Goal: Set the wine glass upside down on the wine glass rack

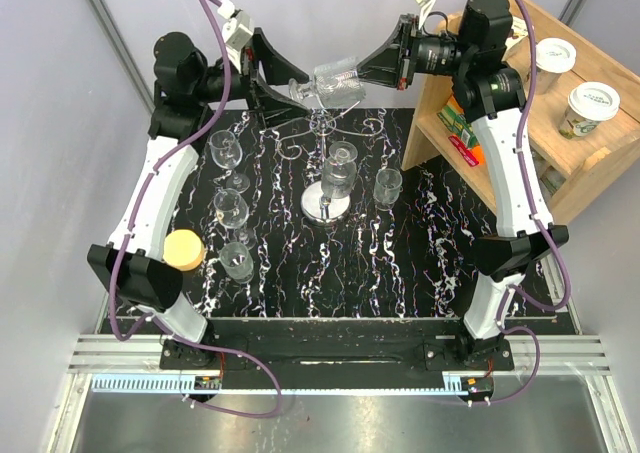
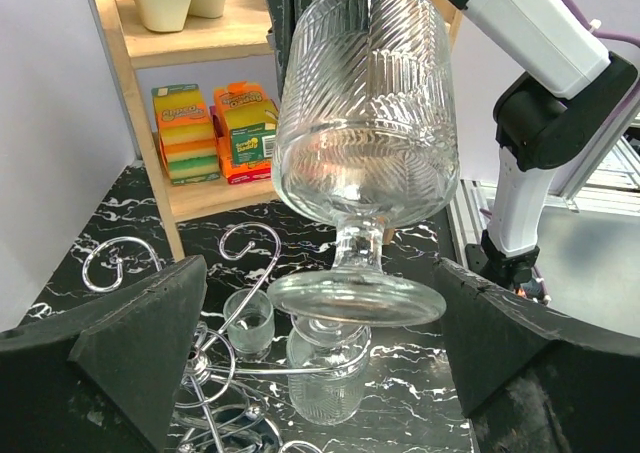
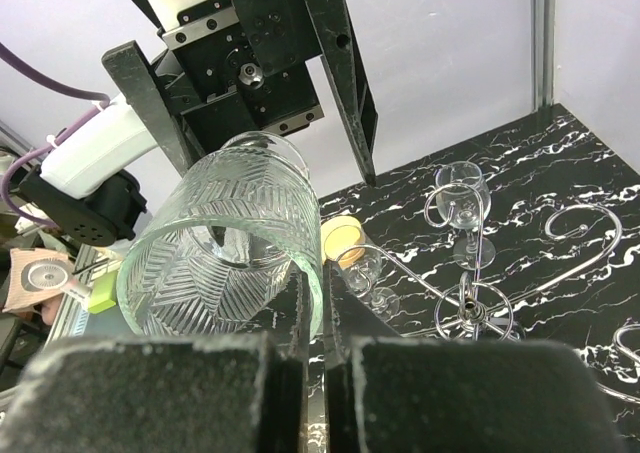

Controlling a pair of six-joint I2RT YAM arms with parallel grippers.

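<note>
A ribbed wine glass [image 1: 335, 81] is held on its side in the air over the metal rack [image 1: 323, 208], my right gripper shut on its rim. In the left wrist view the glass's bowl [image 2: 365, 123] is above its foot, which faces my left gripper; that gripper is open, its fingers either side of the foot. Another glass [image 1: 339, 168] hangs upside down on the rack.
Several glasses [image 1: 230, 208] stand on the left of the black marble counter, with a yellow lid [image 1: 183, 249]. A tumbler [image 1: 388, 188] stands right of the rack. A wooden shelf [image 1: 555, 173] fills the right side.
</note>
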